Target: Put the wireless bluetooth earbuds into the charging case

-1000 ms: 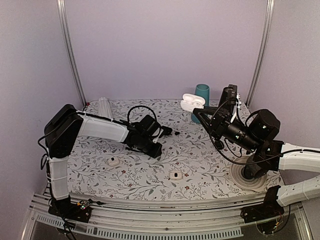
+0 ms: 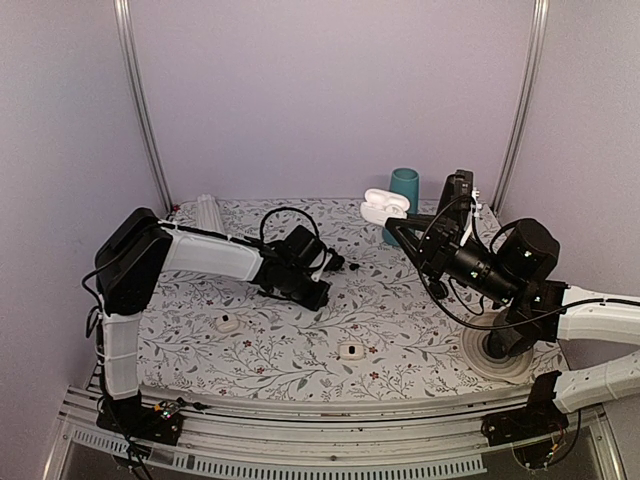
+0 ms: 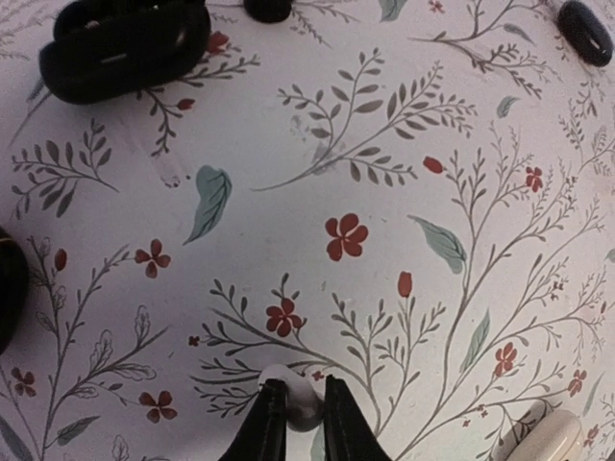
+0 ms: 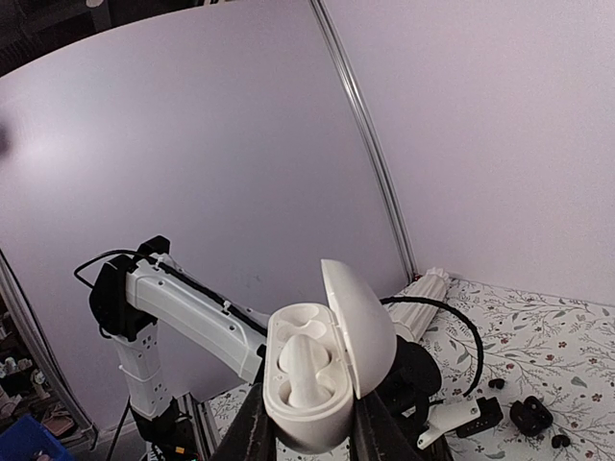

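My right gripper (image 2: 396, 222) is shut on the white charging case (image 4: 310, 424), holding it above the table's right side. The case's lid (image 4: 359, 327) stands open, and a raised white shape shows inside; whether that is a seated earbud is unclear. Low over the middle of the table is my left gripper (image 2: 320, 300). In the left wrist view, a small white earbud (image 3: 300, 401) lies between its dark fingers. Whether both fingers press on it is hard to judge.
Black earbud cases and small dark pieces (image 2: 335, 261) lie behind the left gripper. Two pale oval holders (image 2: 228, 324) rest nearer the front. A teal cup (image 2: 404, 186) stands behind the held case. The table's front centre is mostly clear.
My left gripper has shifted slightly to the right and its arm's cable loop moved with it. The right arm and the case look unmoved.
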